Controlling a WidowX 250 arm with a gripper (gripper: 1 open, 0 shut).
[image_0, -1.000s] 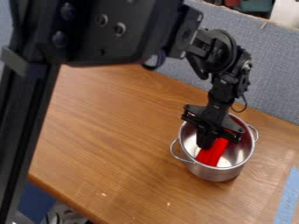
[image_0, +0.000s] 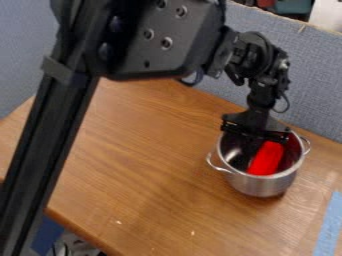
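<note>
A steel pot (image_0: 261, 183) with two wire handles stands on the wooden table at the right. A red object (image_0: 267, 158) lies inside it, tilted against the inner wall. My gripper (image_0: 243, 140) is over the left part of the pot's opening, its lower end reaching to or just inside the rim, left of and above the red object. Its fingertips are dark and hard to make out; nothing shows held between them.
The wooden table (image_0: 134, 180) is clear to the left of the pot. A grey padded wall (image_0: 305, 90) runs behind it. A blue tape strip (image_0: 329, 225) lies at the right edge.
My gripper has risen a little and shifted slightly right, and the upper arm has swung right. More of the red object now shows in the pot.
</note>
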